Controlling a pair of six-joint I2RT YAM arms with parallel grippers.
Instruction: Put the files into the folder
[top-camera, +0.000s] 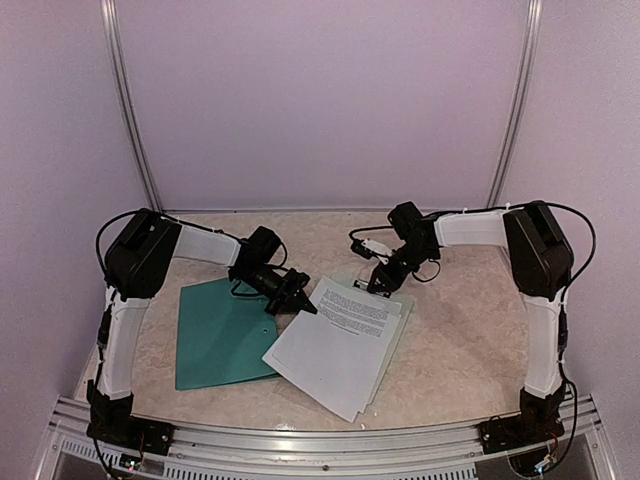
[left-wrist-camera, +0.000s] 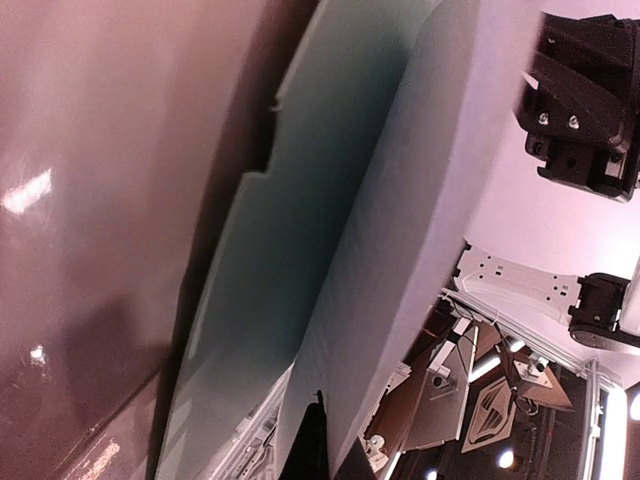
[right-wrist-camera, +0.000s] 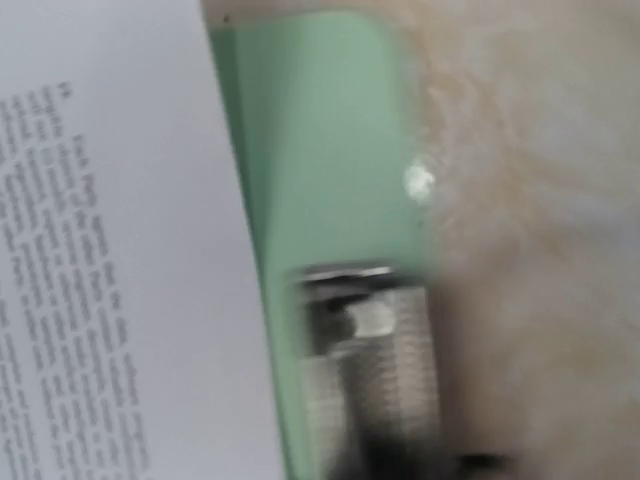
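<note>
A stack of printed white sheets (top-camera: 325, 355) lies slanted over a pale green folder (top-camera: 395, 345), whose green surface (right-wrist-camera: 320, 130) shows beside the papers in the right wrist view. My left gripper (top-camera: 305, 305) is shut at the papers' upper left edge; the left wrist view shows the sheets' edge (left-wrist-camera: 400, 240) at its fingertips. My right gripper (top-camera: 378, 282) is at the folder's metal clip (right-wrist-camera: 370, 370), its fingers blurred at the bottom of the right wrist view, so its opening is unclear.
A teal folder (top-camera: 220, 345) lies flat at the left. The table (top-camera: 460, 340) is clear on the right and along the back.
</note>
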